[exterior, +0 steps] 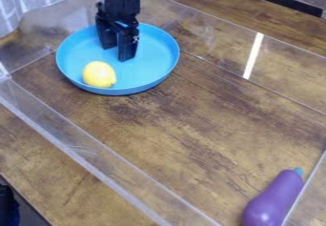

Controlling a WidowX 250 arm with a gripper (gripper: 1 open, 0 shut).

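Note:
My black gripper (117, 41) hangs over the back part of a blue round tray (155, 65), its open fingers pointing down into it. I cannot see anything between them. A yellow egg-shaped object (99, 74) lies in the front left of the tray, in front of the gripper and apart from it. A purple eggplant (270, 203) lies at the bottom right corner of the view.
The wooden tabletop (178, 134) is clear between the tray and the eggplant. Clear plastic edging runs along the left and right sides. A patterned light surface is at the top left.

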